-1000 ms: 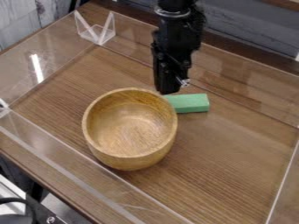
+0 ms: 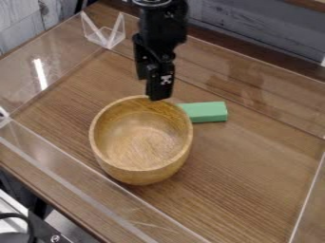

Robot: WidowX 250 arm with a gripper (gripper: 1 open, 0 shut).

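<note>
My black gripper (image 2: 154, 80) hangs open at the upper middle, above and behind a tan oval bowl (image 2: 140, 139). Nothing shows between its fingers. A mint-green block (image 2: 203, 111) lies on the wooden table just right of the bowl's back rim, below and right of the gripper.
The wooden table (image 2: 260, 171) is clear on the right and at the front. A clear plastic object (image 2: 105, 28) stands at the back left. Another clear item lies at the left edge, and a black cable at the bottom left.
My gripper has moved to the left, away from above the green block to behind the bowl. The bowl and block have not visibly moved.
</note>
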